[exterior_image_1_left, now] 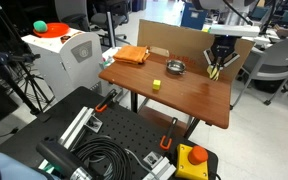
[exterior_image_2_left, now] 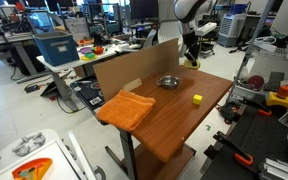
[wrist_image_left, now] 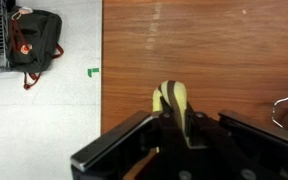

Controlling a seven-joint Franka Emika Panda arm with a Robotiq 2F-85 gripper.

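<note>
My gripper (exterior_image_1_left: 217, 60) is shut on a slim yellow object (exterior_image_1_left: 214, 72), which points down from the fingers toward the far right part of the wooden table (exterior_image_1_left: 199, 98). In the wrist view the yellow object (wrist_image_left: 174, 98) shows a dark stripe between pale bands, and its lower end is partly hidden. Whether it touches the tabletop I cannot tell. A metal bowl (exterior_image_1_left: 176, 67) sits left of the gripper near the back of the table, and only its edge shows at the right of the wrist view.
A small yellow block (exterior_image_1_left: 156, 85) lies near the table's front edge. An orange cloth (exterior_image_2_left: 126, 109) covers the far left end. Behind the table stands a cardboard panel (exterior_image_1_left: 159, 38). The right front of the tabletop is bare.
</note>
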